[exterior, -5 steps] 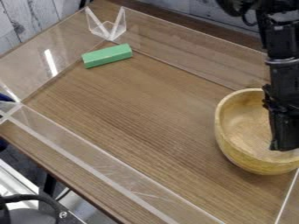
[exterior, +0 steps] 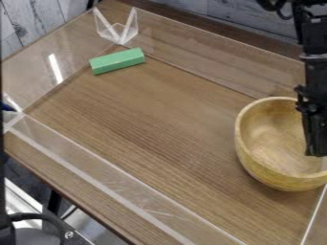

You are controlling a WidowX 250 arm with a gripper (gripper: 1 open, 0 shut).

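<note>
A wooden bowl (exterior: 262, 159) sits on the right side of the wooden tabletop. The dark gripper (exterior: 311, 129) is at the right edge of the camera view, reaching down over the bowl's right part and partly cut off by the frame. Its fingers are dark and small; I cannot tell how far apart they are or whether anything is between them.
A green block (exterior: 118, 61) lies at the upper left, with a clear angular plastic piece (exterior: 117, 29) behind it. The middle and lower left of the table are bare. Dark equipment (exterior: 29, 230) stands beyond the table at the lower left.
The gripper has shifted slightly to the right over the bowl, moving farther toward the frame's edge. The bowl and other objects look unchanged.
</note>
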